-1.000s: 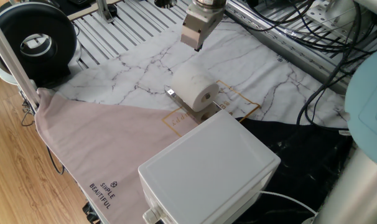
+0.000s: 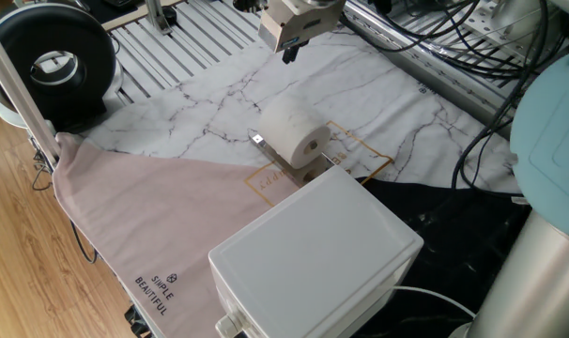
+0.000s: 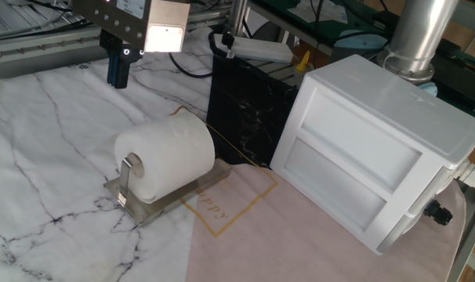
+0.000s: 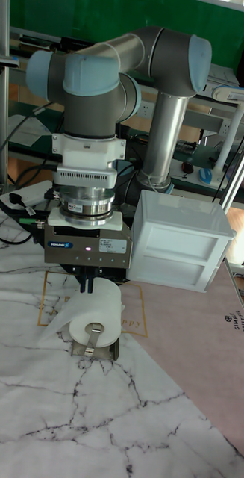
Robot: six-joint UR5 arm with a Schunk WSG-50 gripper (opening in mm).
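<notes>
A white paper roll point(image 3: 171, 157) sits on a metal holder point(image 3: 147, 210), whose bent arm enters the core at the near end. In exterior view 3 a loose sheet point(image 4: 60, 318) hangs out from the roll's left side. My gripper point(image 3: 118, 70) hangs in the air, pointing down, apart from the roll. Its two dark fingers stand close together, with nothing showing between them. From exterior view 1 the gripper point(image 2: 289, 54) appears beyond the roll point(image 2: 294, 130). Exterior view 3 has its fingertips point(image 4: 81, 285) overlapping the roll's far end in the picture.
A white drawer box point(image 3: 355, 145) stands beside the holder on the pink part of the cloth point(image 2: 144, 202). Cables point(image 2: 444, 42) lie along the table's frame. A black ring-shaped object point(image 2: 54, 70) stands at a corner. Much of the marble-patterned cloth point(image 3: 34, 157) is bare.
In exterior view 1 the gripper has turned and shifted up and slightly left from where it was a second ago. The roll, its holder and the box have stayed put.
</notes>
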